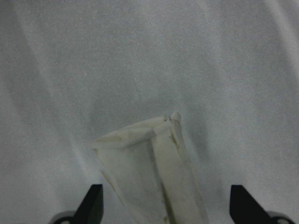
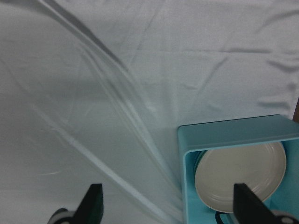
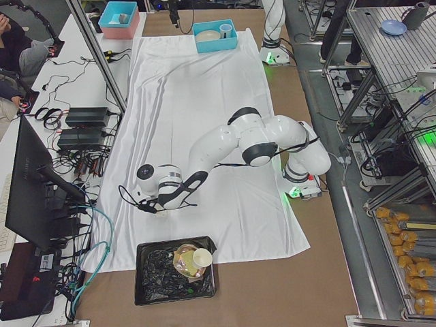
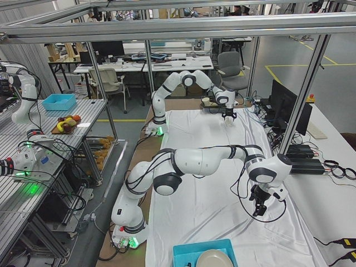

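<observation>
A small whitish folded paper piece [image 1: 149,168] lies on the white cloth [image 3: 197,95]. My left gripper is just over it, fingers apart on either side; in the camera left view the gripper [image 3: 151,204] mostly covers it. My right gripper is open above the cloth at the far end, beside a light blue bin [image 2: 238,120] that holds a beige plate [image 2: 236,170]; no object shows between its fingers.
A black tray [image 3: 157,293] with a cup and food-like item lies on the brown table at the near end. A monitor [image 3: 27,184] and cables line the left side. The middle of the cloth is clear.
</observation>
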